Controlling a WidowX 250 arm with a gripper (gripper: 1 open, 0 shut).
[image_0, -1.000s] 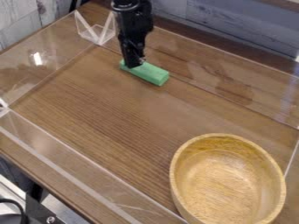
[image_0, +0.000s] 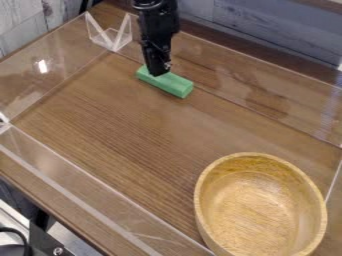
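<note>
A flat green block (image_0: 168, 84) lies on the wooden table near the back middle. My black gripper (image_0: 158, 64) hangs just above the block's back-left end, coming in from the top. Its fingers are small and dark here; whether they are open or shut is unclear.
A cream oval bowl (image_0: 261, 215) fills the front right. The wooden table (image_0: 107, 150) is clear in the middle and left. A wall (image_0: 267, 30) runs along the back, with clear plastic pieces at the left and back-left edges.
The gripper has shifted slightly right and up. The green block looks nearly unmoved.
</note>
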